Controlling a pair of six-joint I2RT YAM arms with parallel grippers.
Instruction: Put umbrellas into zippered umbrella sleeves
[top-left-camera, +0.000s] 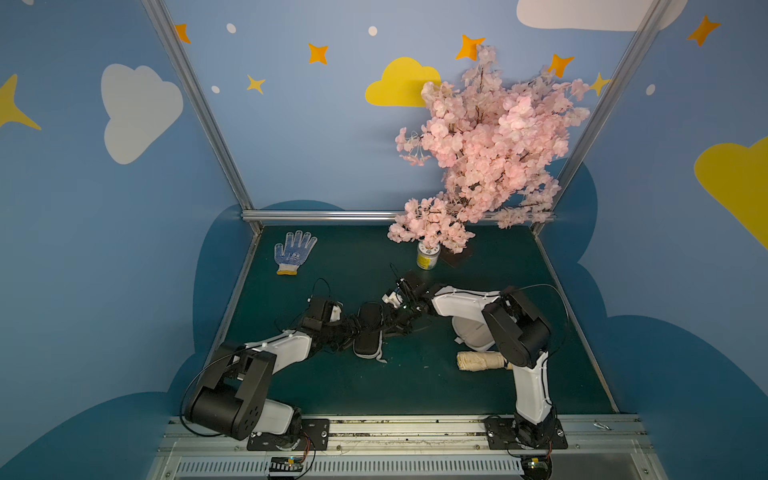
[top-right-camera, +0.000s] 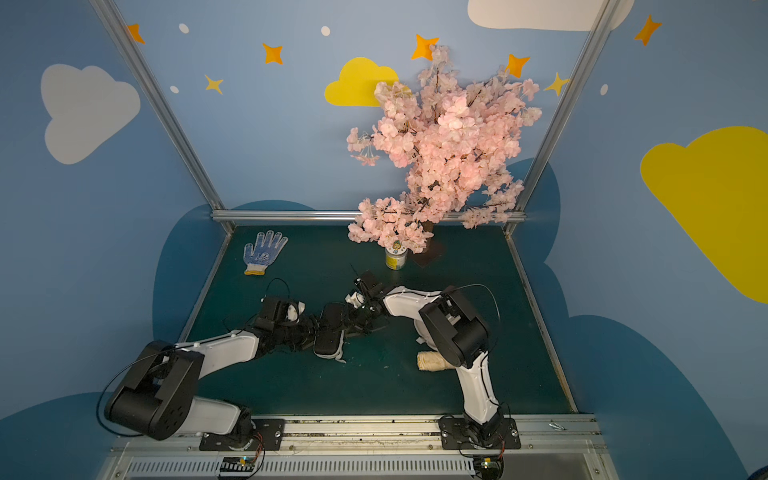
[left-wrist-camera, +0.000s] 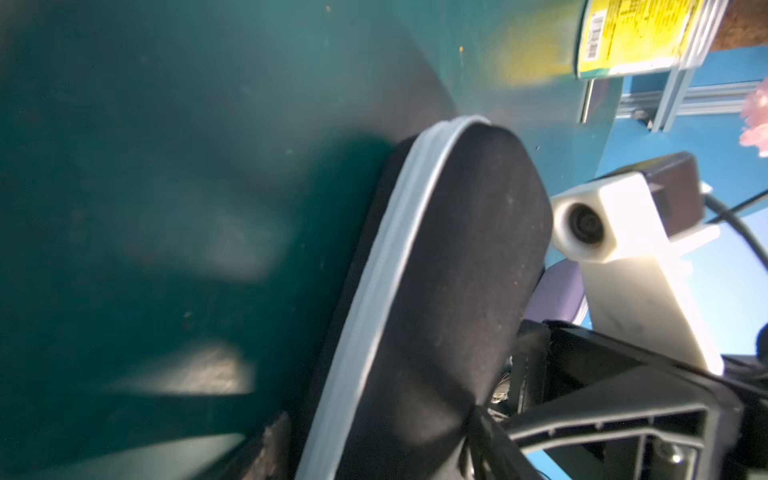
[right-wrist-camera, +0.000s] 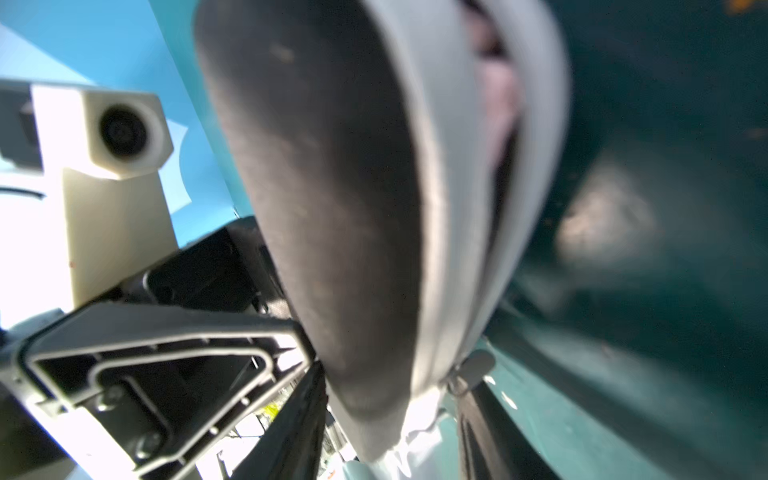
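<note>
A black zippered sleeve (top-left-camera: 369, 329) with grey edging lies mid-table between my grippers. In the left wrist view its zipper band (left-wrist-camera: 376, 296) runs lengthwise; my left gripper has fingers either side of its near end, part open. In the right wrist view my right gripper has fingers about the other end beside the zipper pull (right-wrist-camera: 472, 372); whether it grips is unclear. Something pink shows inside the slightly parted zipper. A rolled beige bundle (top-left-camera: 478, 361) lies to the right, possibly an umbrella.
A grey case (top-left-camera: 472, 334) lies partly under the right arm. A blue-white glove (top-left-camera: 293, 254) is at back left. A can (top-left-camera: 428, 256) and pink blossom branches (top-left-camera: 488, 160) stand at back right. The front middle of the table is clear.
</note>
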